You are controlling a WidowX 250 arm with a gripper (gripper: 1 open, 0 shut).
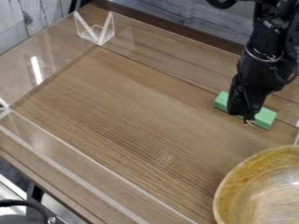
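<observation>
The black robot gripper (246, 112) comes down from the top right over a small green block (264, 117) on the wooden table (117, 105). Its fingertips are close together in front of the block and partly cover it; whether they touch it I cannot tell. The gripper looks shut, with nothing visible between its fingers.
A large tan bowl (260, 173) fills the bottom right corner, in front of the block. A clear plastic holder (96, 30) stands at the back left. The middle and left of the table are clear.
</observation>
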